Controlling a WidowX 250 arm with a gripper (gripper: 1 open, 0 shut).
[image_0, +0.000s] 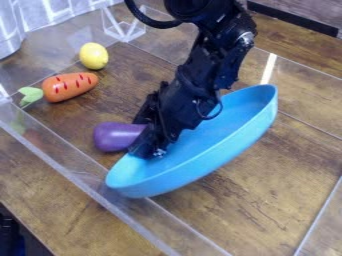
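A light blue oval dish (214, 146) lies across the middle, somewhat tilted. The dark arm reaches down from the top to my gripper (150, 138), low at the dish's left side beside a purple toy eggplant (116, 137). The fingertips are largely hidden by the arm and cables, so I cannot see clearly what is between them. The eggplant's right end disappears behind the gripper.
An orange toy carrot (68, 87) and a yellow lemon (92, 56) lie at the upper left, near clear acrylic walls. A white cloth lies in the top-left corner. Bare wood shows at right and front.
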